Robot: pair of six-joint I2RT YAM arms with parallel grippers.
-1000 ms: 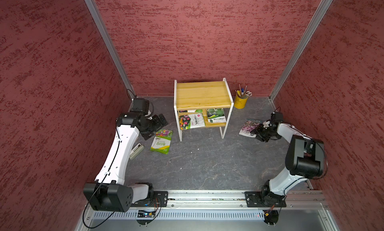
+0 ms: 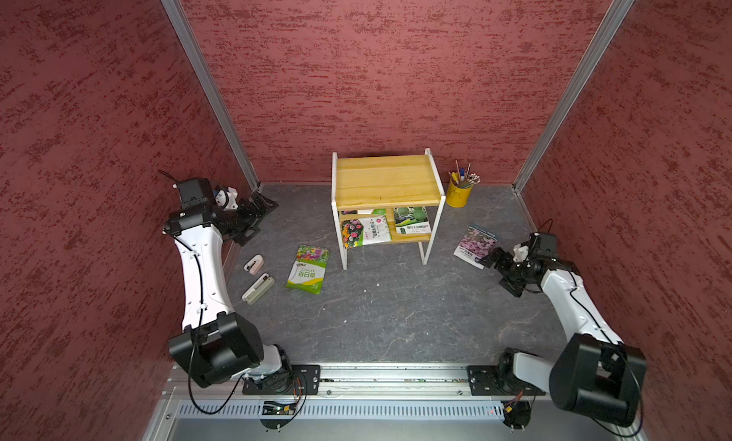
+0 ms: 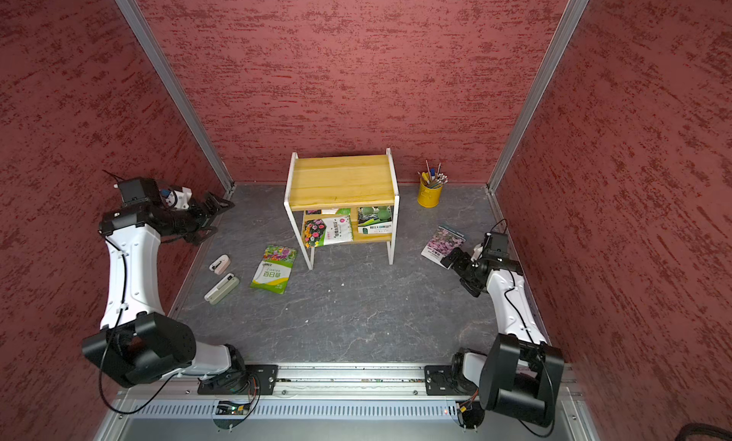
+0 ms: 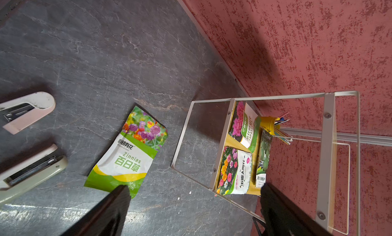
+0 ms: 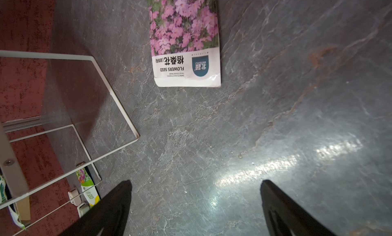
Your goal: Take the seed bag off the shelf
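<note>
On the lower board of the wooden shelf [image 2: 389, 181] lie a bag with colourful flowers and a white label [image 2: 367, 231], a green-topped bag [image 2: 412, 220] and, behind, a partly hidden pink-flowered bag [image 4: 245, 127]. A Zinnias seed bag [image 4: 126, 152] lies flat on the table left of the shelf. Right of the shelf a pink-flower seed bag [image 5: 185, 40] rests flat on the table. My left gripper is open and empty, at the far left, apart from the shelf. Just to the right of the pink-flower bag, my right gripper stands open, holding nothing.
A yellow pencil cup [image 2: 457, 190] stands behind and right of the shelf. On the left, a pink stapler [image 2: 254, 264] and a pale green stapler [image 2: 258, 287] lie on the table. The front middle of the table is clear.
My left gripper has moved left, away from the Zinnias bag. The right gripper has shifted slightly right, off the pink-flower bag, which now shows more and lies flatter. The shelf bags look unchanged.
</note>
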